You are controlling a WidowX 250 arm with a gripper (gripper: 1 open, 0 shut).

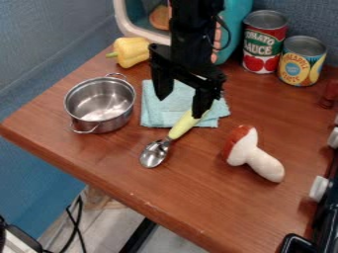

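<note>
My black gripper [183, 97] hangs over the folded light-blue cloth [165, 111], its lower fingertip at the yellow handle of a spoon [156, 152] that lies across the cloth, bowl toward the front. The gripper covers the upper part of the handle; whether it is open or shut on the handle cannot be told.
A steel pot [101, 104] stands left, a toy mushroom [254, 158] right. Behind are a yellow toy [129, 51], a teal appliance [232, 20], a tomato can [263, 44] and a yellow can [301, 61]. Black equipment [321, 208] edges the right side.
</note>
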